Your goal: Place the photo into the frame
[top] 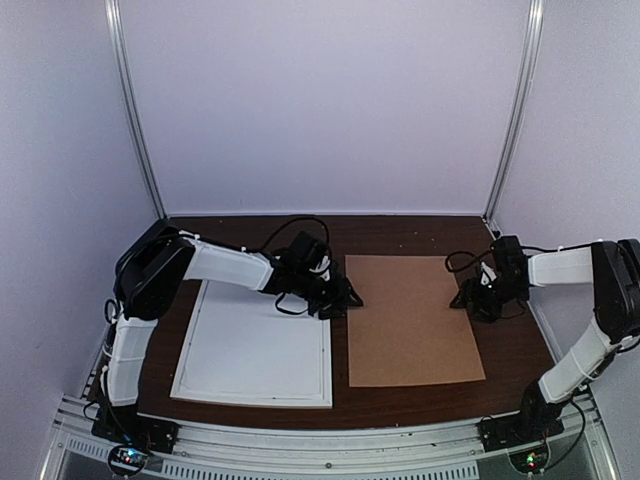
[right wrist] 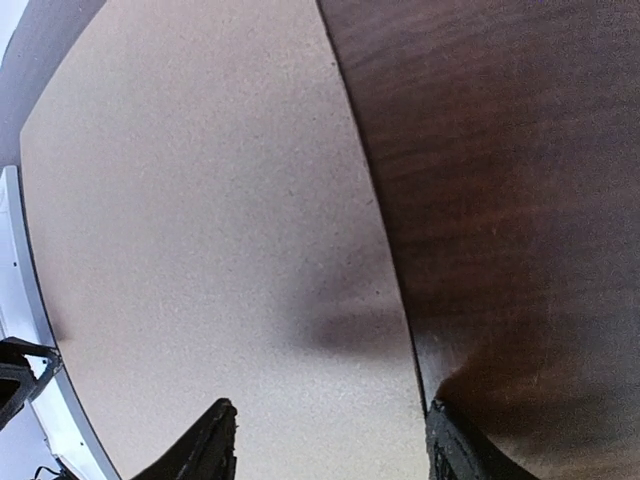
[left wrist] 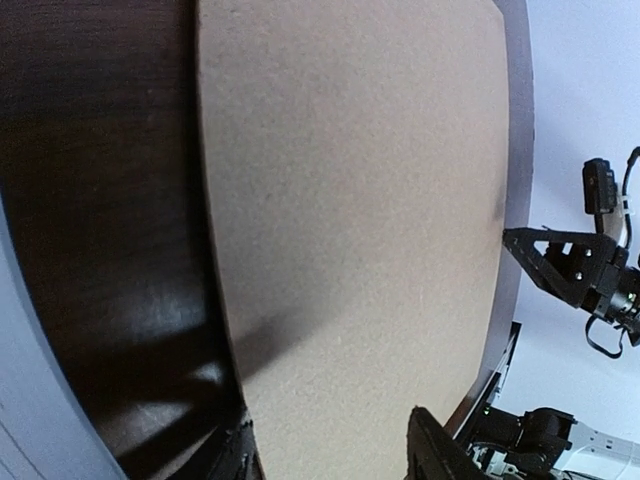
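Observation:
A brown square board [top: 414, 330] lies flat on the dark wooden table, right of the white frame [top: 252, 355]. My left gripper [top: 345, 300] is low at the board's left edge; in the left wrist view its fingertips [left wrist: 425, 430] show at the bottom, over that edge, and what is between them is hard to tell. My right gripper [top: 465, 302] is at the board's right edge; in the right wrist view its fingers [right wrist: 455, 440] are apart, the right one beside the edge, the other over the board.
Bare table [top: 400, 236] shows behind and in front of the board. White walls and metal rails enclose the workspace. The left arm reaches across the back of the white frame.

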